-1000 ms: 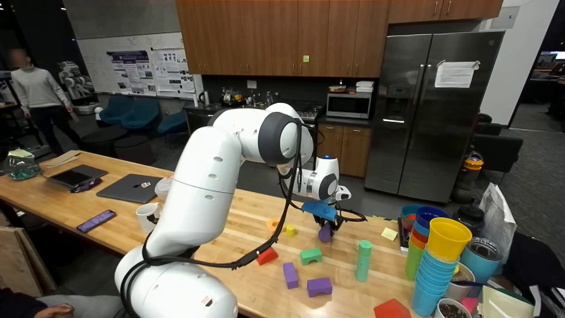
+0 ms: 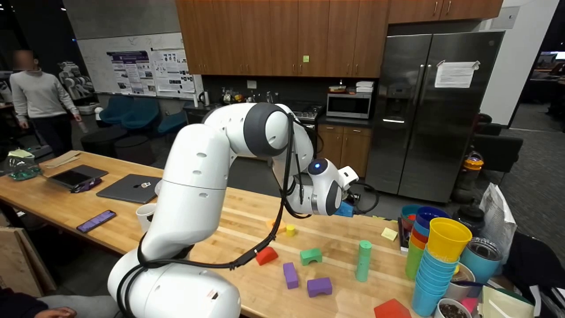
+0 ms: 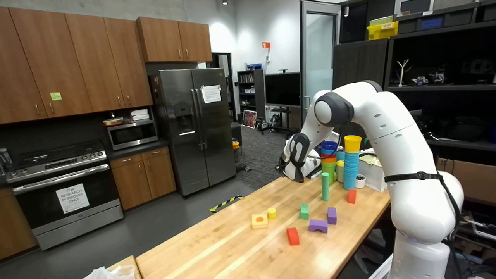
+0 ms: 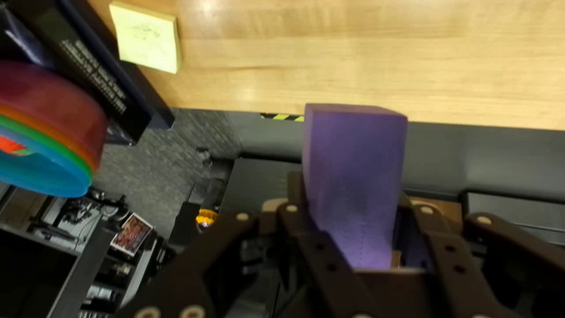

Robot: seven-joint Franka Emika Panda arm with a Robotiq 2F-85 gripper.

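Observation:
In the wrist view a purple block [image 4: 355, 169] stands out between the fingers of my gripper, which is shut on it. Behind it in that view are the table's far edge and the floor. In exterior view 1 the arm's end reaches over the far side of the table, its blue part [image 2: 344, 209] partly visible; the held block is hidden there. On the table lie two other purple blocks [image 2: 291, 275], a green arch block [image 2: 310, 256], a green cylinder stack [image 2: 363, 260], a yellow cylinder [image 2: 290, 230] and red blocks [image 2: 266, 255].
Stacked cups [image 2: 434, 270] crowd the table's right end, near a dark box [image 4: 106, 79] and a yellow note pad [image 4: 145, 37]. A laptop [image 2: 132, 188], a phone [image 2: 96, 221] and a mug [image 2: 146, 214] are at the left. The near middle of the table [image 3: 223, 251] has the two other purple blocks on it.
My gripper has risen from low over the table and swung toward the far edge, the wrist turning. The purple block, seen below it earlier, is now out of sight in exterior view 1.

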